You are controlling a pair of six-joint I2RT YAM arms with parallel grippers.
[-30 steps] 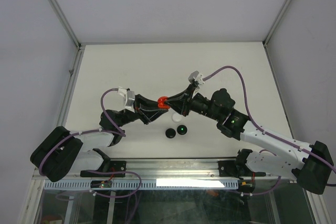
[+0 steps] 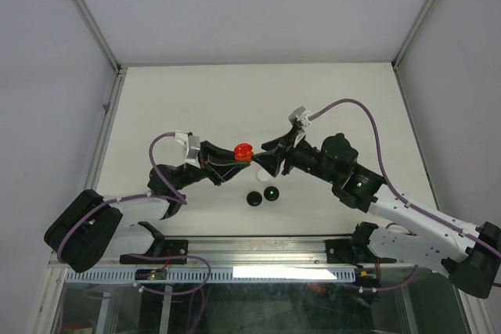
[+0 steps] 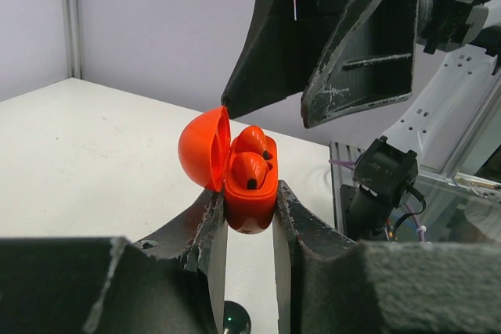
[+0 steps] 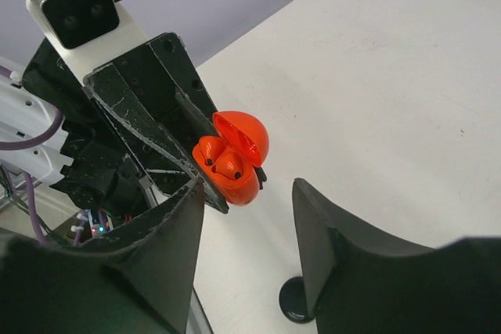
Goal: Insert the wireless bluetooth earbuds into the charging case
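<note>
My left gripper is shut on the orange charging case (image 3: pixel 250 207), holding it upright above the table with its lid (image 3: pixel 205 150) flipped up. Two orange earbuds sit side by side in the case: one earbud (image 3: pixel 249 168) nearer the left wrist camera, the other earbud (image 3: pixel 252 140) behind it. Both are also visible in the right wrist view beside the raised lid. My right gripper stands open, its fingers apart and empty, a short way back from the case. In the top view the case (image 2: pixel 243 152) lies between the two grippers.
On the white table below are two black round pieces (image 2: pixel 254 199) (image 2: pixel 272 193) and a white round piece (image 2: pixel 263 175). The back half of the table (image 2: pixel 250 99) is clear. A metal rail (image 2: pixel 250 248) runs along the front edge.
The right gripper has opened and drawn back to the right. The left gripper and case have stayed put.
</note>
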